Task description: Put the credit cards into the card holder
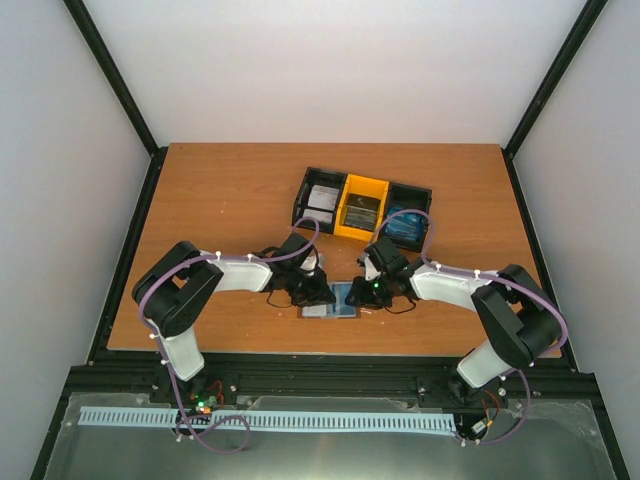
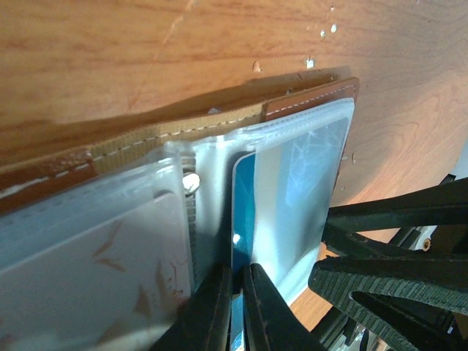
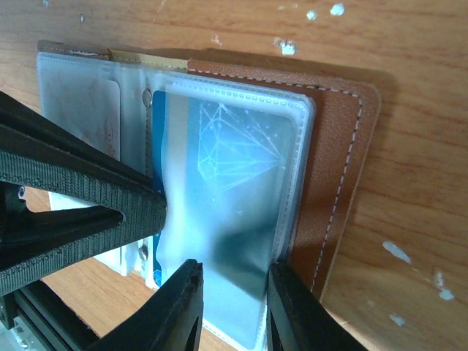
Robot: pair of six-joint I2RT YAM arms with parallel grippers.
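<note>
The open card holder [image 3: 336, 175], brown leather with clear sleeves, lies on the table under both grippers. A blue card [image 3: 238, 157] sits mostly inside one clear sleeve, and its dark blue edge [image 2: 243, 205] shows at the sleeve's mouth near the fold. At that edge my left gripper is shut on the blue card, its tips close together. Over the same sleeve, my right gripper is part open. One of its fingers [image 3: 281, 300] stands at the sleeve's outer edge; nothing is gripped between them. A pale card [image 2: 95, 270] fills the other sleeve.
Behind the arms stands an organizer with a black bin [image 1: 313, 173] of white cards, a yellow bin [image 1: 347, 190] of dark cards and a black bin [image 1: 424, 196] of blue cards. The table [image 1: 220, 200] is clear to both sides.
</note>
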